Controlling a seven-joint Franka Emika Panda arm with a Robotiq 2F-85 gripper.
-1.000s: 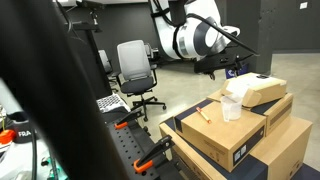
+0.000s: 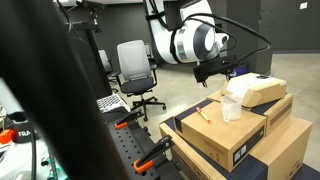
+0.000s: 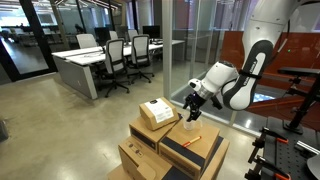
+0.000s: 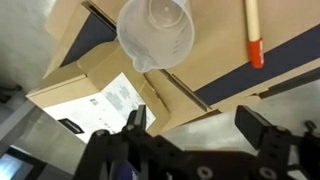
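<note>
A translucent measuring cup stands upright on the cardboard box, its spout showing in the wrist view, where the cup is near the top. To its side lies a light-coloured marker; the wrist view shows the marker with an orange-red tip. My gripper is open and empty, its dark fingers spread wide. In exterior view 1 the gripper hangs above the box, apart from both cup and marker.
Behind the cup sits a smaller cardboard box with a white label. The supporting boxes have edges and steps at different heights. Office chairs stand on the floor beyond.
The arm and gripper have shifted slightly left in exterior view 1. The cup, marker and boxes have stayed where they were.
</note>
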